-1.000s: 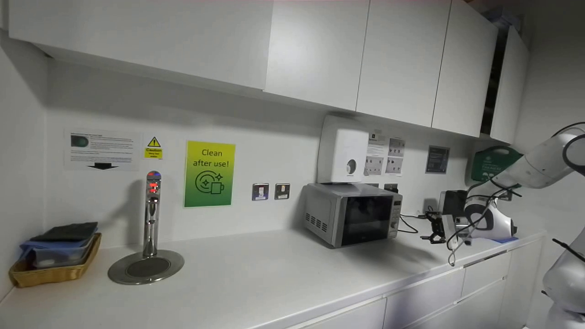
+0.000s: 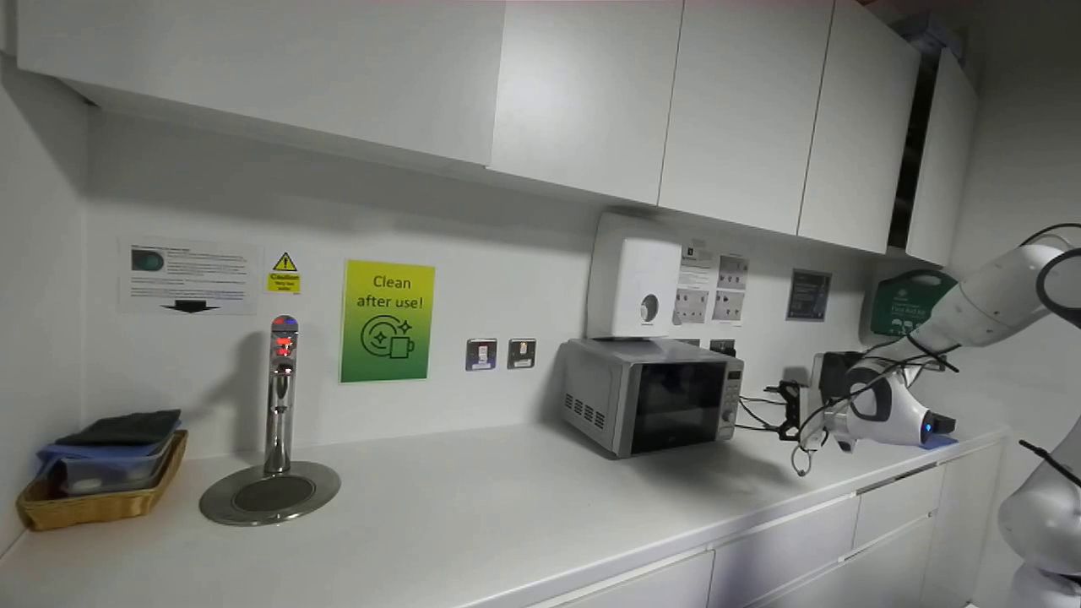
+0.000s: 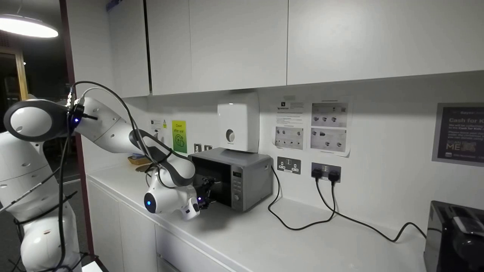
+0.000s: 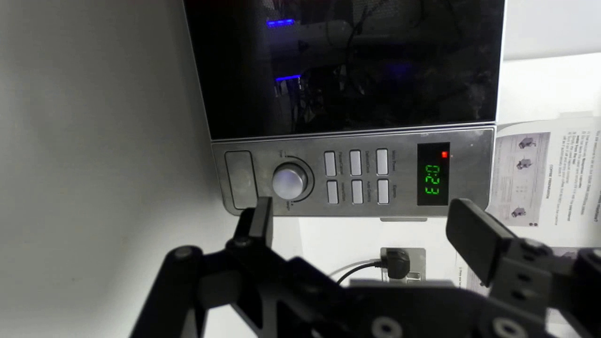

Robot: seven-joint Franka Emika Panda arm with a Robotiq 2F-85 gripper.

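A silver microwave (image 2: pixel 654 395) with a dark glass door stands on the counter against the wall. In the wrist view its control panel (image 4: pixel 355 172) spans the middle, turned sideways, with a round knob (image 4: pixel 289 181), several buttons and a green display (image 4: pixel 432 174) showing digits. My gripper is open in front of the microwave, its two fingers (image 4: pixel 260 222) wide apart and nothing between them. From exterior view 2, the gripper (image 3: pixel 206 192) appears before the microwave's front, above the counter; its exact distance cannot be told.
Above the microwave hangs a white dispenser (image 3: pixel 238 121). Cables run from the wall socket (image 3: pixel 325 172) along the counter (image 3: pixel 313 244) toward a black appliance (image 3: pixel 456 235). A chrome tap (image 2: pixel 280 405) and a wicker basket (image 2: pixel 111 505) stand at the far end, with bare counter between tap and microwave.
In exterior view 1, my gripper has moved slightly left and up, closer to the microwave, and the wrist has turned. The microwave has not moved.
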